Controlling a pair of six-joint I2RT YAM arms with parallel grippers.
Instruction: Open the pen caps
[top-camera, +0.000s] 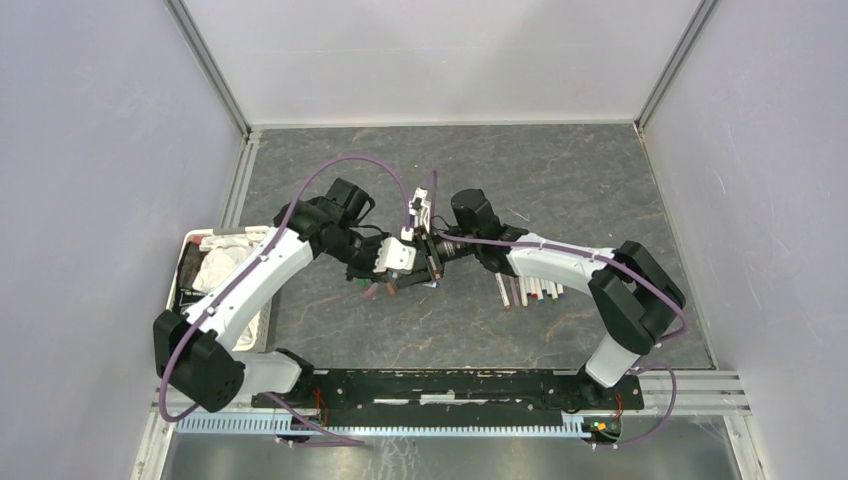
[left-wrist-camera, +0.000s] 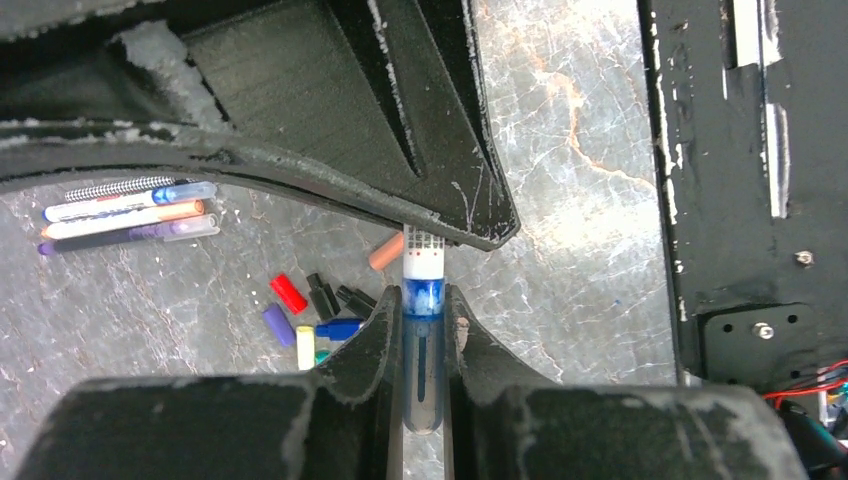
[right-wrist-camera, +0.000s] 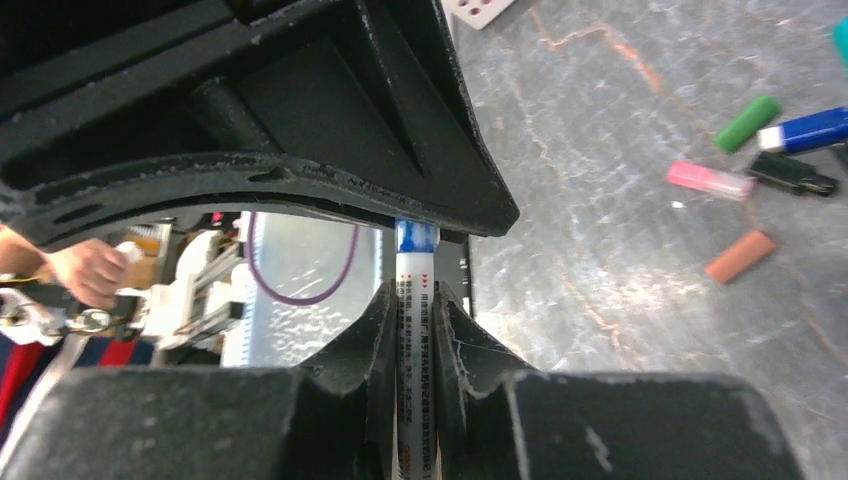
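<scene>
A pen with a blue-tinted clear cap (left-wrist-camera: 423, 355) and white patterned barrel is held between my two grippers, which meet at the centre of the top view. My left gripper is shut on the capped end. My right gripper has its fingertips around the white barrel (right-wrist-camera: 414, 340); whether it is fully closed on it is hard to tell. Each wrist view shows the other gripper's dark body just above the pen. Loose caps lie below, including red (left-wrist-camera: 288, 293), blue (right-wrist-camera: 812, 130), green (right-wrist-camera: 745, 124) and orange (right-wrist-camera: 740, 256) ones.
A row of pens (top-camera: 520, 292) lies right of centre on the grey table (top-camera: 450, 160). A white basket with cloth (top-camera: 220, 268) stands at the left. The back of the table is clear.
</scene>
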